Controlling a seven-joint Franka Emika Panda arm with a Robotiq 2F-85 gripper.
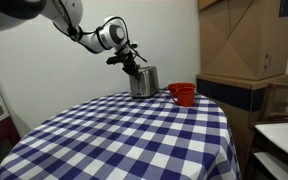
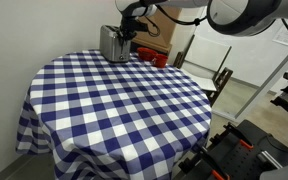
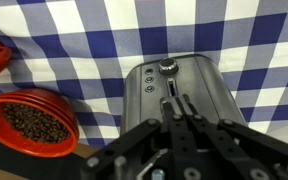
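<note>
A grey metal toaster [image 1: 144, 82] stands at the back of the checkered table [image 1: 114, 130]. My gripper is shut, pointing down over the toaster's control side, with nothing visible between its fingers. In the wrist view, a dark round knob [image 3: 167, 67] and several small buttons lie just beyond the fingertips. The fingertips are close to the lever slot on that side; whether they touch it I cannot tell. The gripper's body hides part of the toaster.
A red cup [image 1: 185, 95] and a red bowl of dark beans [image 3: 31, 122] stand beside the toaster. Cardboard boxes [image 1: 246, 40] rise behind, and a chair [image 2: 219, 80] is beyond the table. The table's front and middle are clear.
</note>
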